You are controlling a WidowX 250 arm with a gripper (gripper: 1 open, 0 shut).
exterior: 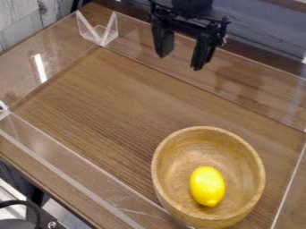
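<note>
My black gripper [184, 48] hangs over the back middle of the wooden surface, its two fingers apart with nothing visible between them. A round tan bowl [174, 170] stands at the front right, and a yellow egg-shaped object [207, 186] lies inside it, well away from the gripper.
Bare wood [89, 116] fills the middle and left of the workspace. A clear angular plastic piece [98, 29] is at the back left. Rims edge the surface, and a black cable runs at the lower left corner.
</note>
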